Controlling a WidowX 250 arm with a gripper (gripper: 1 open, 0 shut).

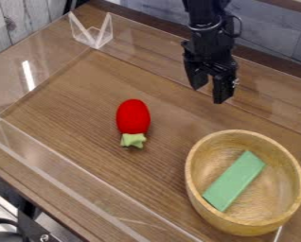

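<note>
My black gripper [210,83] hangs at the top centre-right over the wooden table [64,151], open, with nothing visible between its fingers. Below and left of it lies a red strawberry-like object [132,116] with a green top [132,140]. At the lower right sits a tan round bowl [279,208] with a green rectangular block [234,181] inside it. The gripper is apart from all of these.
The table is clear around the gripper. Dark cables or parts show at the bottom left edge, off the wood.
</note>
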